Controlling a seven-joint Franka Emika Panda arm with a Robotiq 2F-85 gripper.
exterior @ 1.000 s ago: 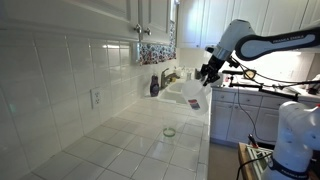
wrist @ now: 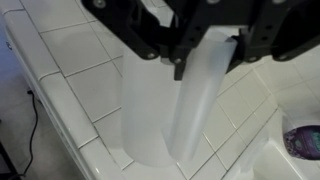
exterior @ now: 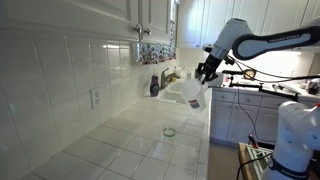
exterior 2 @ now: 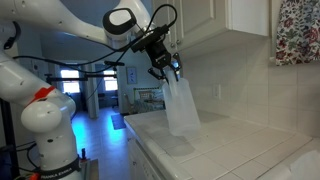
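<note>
A translucent white sheet-like item [exterior 2: 181,108], perhaps a plastic bag or flexible mat, hangs from my gripper [exterior 2: 168,72]. In the wrist view, my gripper is shut on the top of the white item [wrist: 175,110], which curls into a fold below the fingers. Exterior view 1 has my gripper [exterior: 205,76] high over the counter's right part, with the white item [exterior: 194,96] dangling beneath it. Its lower end comes close to the tiled counter in exterior view 2; whether it touches I cannot tell.
A small greenish round object [exterior: 169,132] rests on the tiled counter [exterior: 135,141]. At the back are a sink [exterior: 174,94] and a dark soap bottle [exterior: 154,86]. A purple-labelled thing [wrist: 303,142] shows at the wrist view's right. Most of the counter is clear.
The hanging white item has shifted and turned slightly. My arm has hardly moved, and the gripper still has hold of the item.
</note>
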